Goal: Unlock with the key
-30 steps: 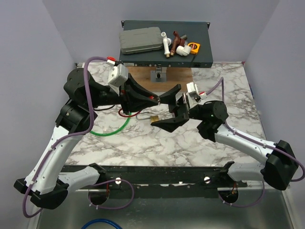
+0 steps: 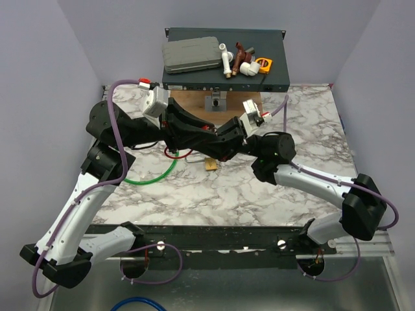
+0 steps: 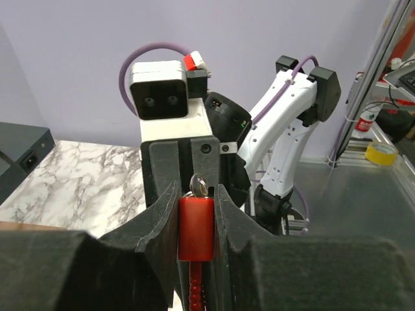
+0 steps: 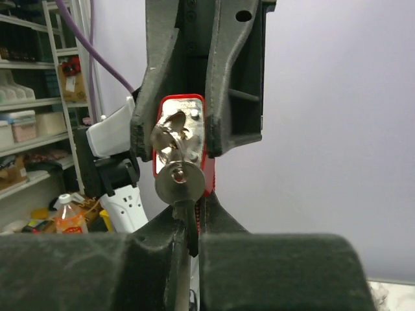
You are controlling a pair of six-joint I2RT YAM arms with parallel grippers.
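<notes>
A red lock with a key in it is held in my left gripper, which is shut on it; its metal face shows in the right wrist view. Keys [image 4: 179,183] hang from it, one blade pointing down at the tips of my right gripper. The right gripper's fingers are brought together around or against that key; whether they grip it I cannot tell. In the top view both grippers meet over the middle of the table, partly hiding a brass padlock [image 2: 211,164].
A dark shelf [image 2: 272,65] at the back carries a grey case [image 2: 191,53], pipe fittings and a tape measure. A wooden board [image 2: 185,103] lies below it. A green hose [image 2: 149,181] lies at left. The marble table is clear at front and right.
My right gripper has moved leftward to my left gripper and its fingers have closed from a wider opening. My left gripper has barely moved.
</notes>
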